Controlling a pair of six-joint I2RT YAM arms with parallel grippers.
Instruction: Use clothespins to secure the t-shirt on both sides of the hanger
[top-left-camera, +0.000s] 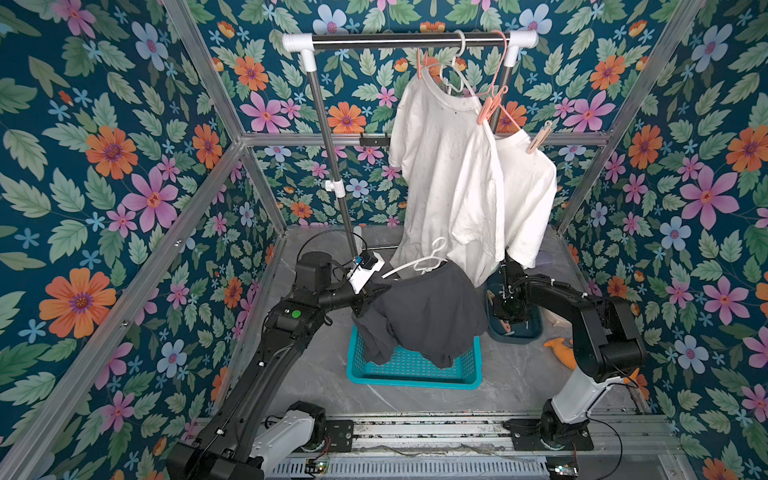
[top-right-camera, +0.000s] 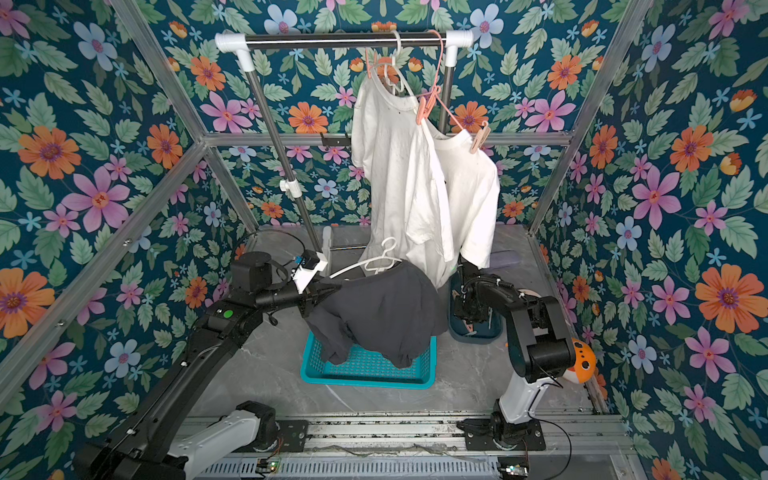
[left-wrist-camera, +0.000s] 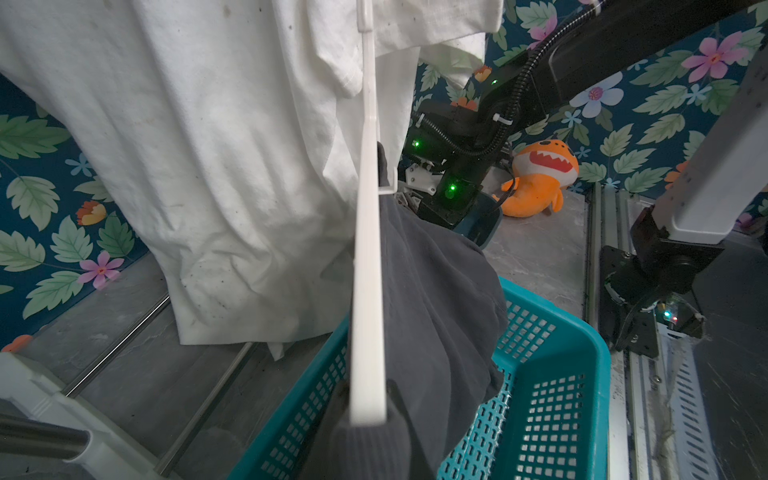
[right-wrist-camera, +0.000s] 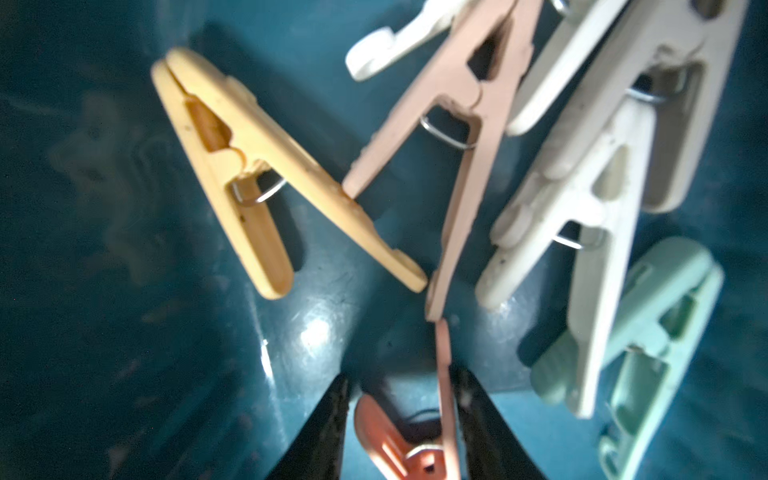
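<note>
A dark grey t-shirt (top-left-camera: 428, 312) hangs on a white hanger (top-left-camera: 436, 252). My left gripper (top-left-camera: 369, 296) is shut on one end of both; in the left wrist view, the hanger (left-wrist-camera: 368, 304) runs away along the shirt (left-wrist-camera: 436, 320). Inside the blue bin (top-left-camera: 516, 336), my right gripper stands part open around a coral clothespin (right-wrist-camera: 449, 392), its fingers (right-wrist-camera: 317, 436) on either side. Ahead lie a yellow clothespin (right-wrist-camera: 216, 152), a pink one (right-wrist-camera: 480, 112), several white ones (right-wrist-camera: 596, 208) and a green one (right-wrist-camera: 680, 320).
A teal basket (top-left-camera: 416, 376) sits beneath the grey shirt. White t-shirts (top-left-camera: 448, 152) hang from the rack behind, one sleeve reaching down near my right gripper. An orange plush toy (left-wrist-camera: 544, 176) lies right of the bin.
</note>
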